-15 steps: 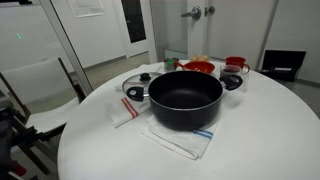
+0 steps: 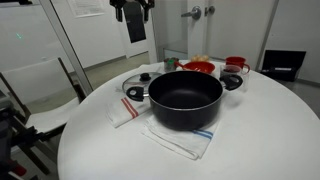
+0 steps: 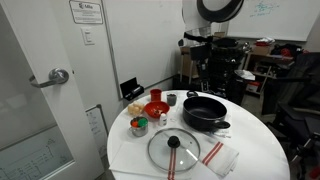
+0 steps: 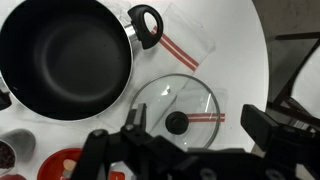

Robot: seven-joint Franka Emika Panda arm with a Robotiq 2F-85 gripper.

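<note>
A glass lid (image 4: pixel 178 92) with a black knob (image 4: pixel 177 122) lies on the table, its knob between my fingers as seen from above in the wrist view. My gripper (image 2: pixel 132 20) is open and hangs high over the back left of the table, well clear of the lid (image 2: pixel 139 86). Nothing sits between its fingers. The black two-handled pot (image 2: pixel 186 98) stands upright and empty, uncovered, to the right of the lid. In the wrist view the pot (image 4: pixel 65 50) fills the upper left.
Striped cloths lie under the pot (image 2: pixel 180 138) and near the lid (image 3: pixel 220 157). A red bowl (image 3: pixel 156 108), a red mug (image 3: pixel 155 95) and a metal pot (image 3: pixel 139 126) stand behind them. Bare white table (image 2: pixel 265 140) is at the front right.
My gripper has come into the top left of exterior view 1, where it was out of sight before. The pot, lid and cloths have not moved.
</note>
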